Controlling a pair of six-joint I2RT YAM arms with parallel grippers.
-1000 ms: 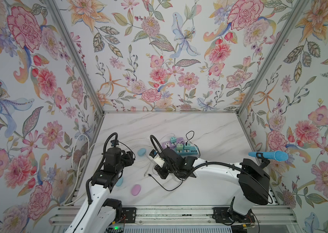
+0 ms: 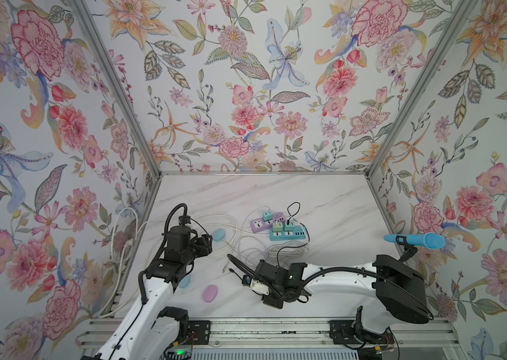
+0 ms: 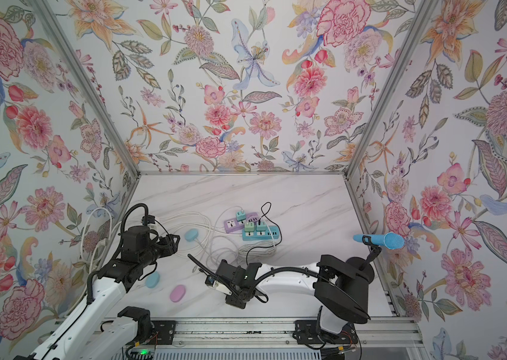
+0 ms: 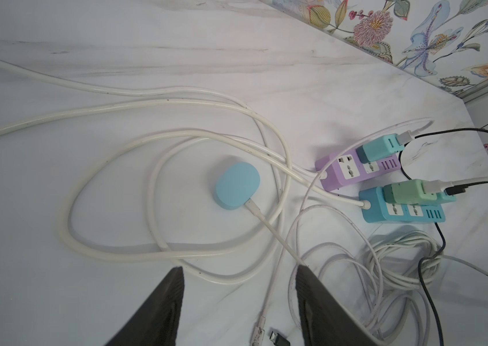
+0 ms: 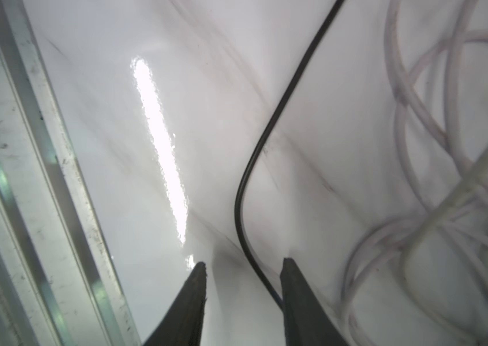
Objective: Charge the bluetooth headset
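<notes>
A blue oval case point(image 4: 238, 184) lies on the table with a white cable's plug at its edge. Short of it in the left wrist view, my left gripper hangs over the table, its fingers apart and empty. My right gripper is low near the front edge, open, with a thin black cable point(image 5: 255, 155) running down between its fingers and behind one of them. Whether the cable touches them is unclear. The cable's black plug point(image 2: 231, 270) lies on the table. A purple case point(image 2: 210, 293) and another blue case point(image 3: 152, 279) are at front left.
Purple point(image 4: 350, 167) and teal point(image 4: 402, 204) power strips hold chargers. Coiled white cables point(image 4: 402, 259) lie before them. A blue cylinder point(image 2: 414, 240) sits on a black holder at the right. The table's back right is clear.
My right gripper has moved toward the front edge, over the black cable. My left gripper has shifted slightly right. The cases have stayed in place.
</notes>
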